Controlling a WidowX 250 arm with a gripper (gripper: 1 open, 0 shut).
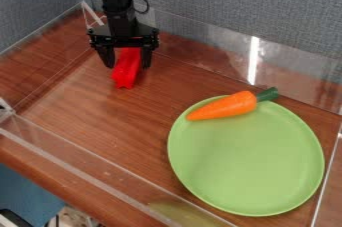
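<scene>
My black gripper (124,49) is low over a red object (127,69) at the back left of the wooden surface, its fingers on either side of the object's upper part; whether they grip it is unclear. An orange carrot (225,105) with a green top lies across the back edge of a green plate (245,166) on the right.
Clear low walls (254,59) edge the wooden surface (100,131), with grey padded panels behind and to the left. The middle and front left of the surface are clear.
</scene>
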